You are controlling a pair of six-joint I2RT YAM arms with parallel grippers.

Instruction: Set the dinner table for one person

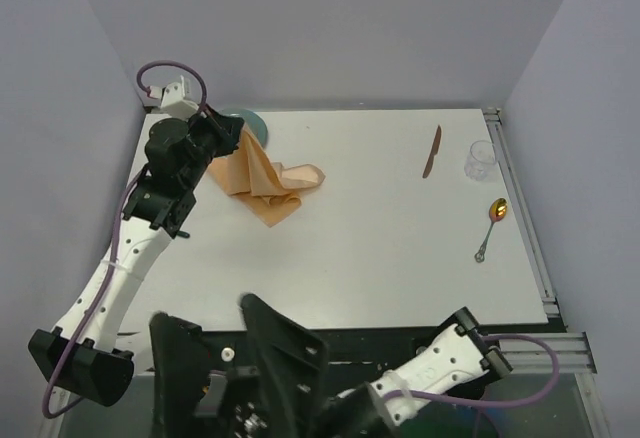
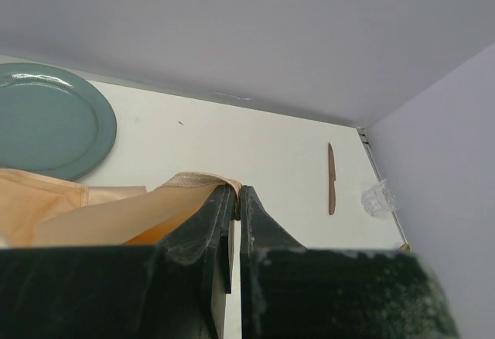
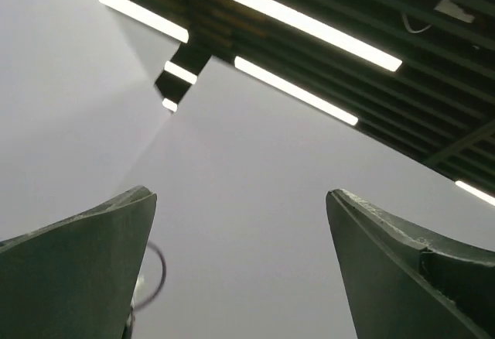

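Observation:
The orange napkin [image 1: 262, 190] lies crumpled at the table's back left, one part raised. My left gripper is shut on its edge, and the cloth [image 2: 131, 211] drapes leftward from the fingertips. Partly behind the napkin is the green plate [image 2: 58, 122]. On the right side lie a brown-looking knife [image 1: 432, 152], a clear glass [image 1: 480, 161] and a spoon with a golden bowl [image 1: 497, 210]. My right gripper is open and empty, its fingers wide apart and pointing up toward the ceiling; it looms blurred at the top view's bottom edge.
A small dark handle-like piece [image 1: 183, 234] shows beside the left arm, mostly hidden. The table's middle and front are bare. Grey walls [image 1: 310, 38] stand behind and at both sides.

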